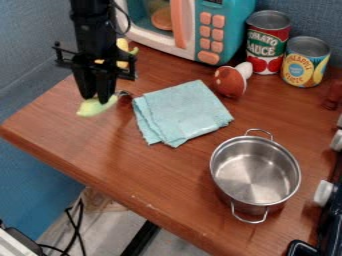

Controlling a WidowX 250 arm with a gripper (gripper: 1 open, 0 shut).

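The black gripper (98,85) is at the upper left of the table (80,150), low over the wood, with a pale yellow-green object (94,106) at its fingertips; whether the fingers are shut on it is hard to tell. A folded light blue cloth (181,112) lies to its right. Behind the arm, a yellow object (126,51) is partly hidden.
A steel pot (254,172) stands at the right. A teal toy microwave (198,30), two cans (267,45) and a red-and-white toy (230,82) are at the back. Black stove-like edge at far right. The left front table is clear.
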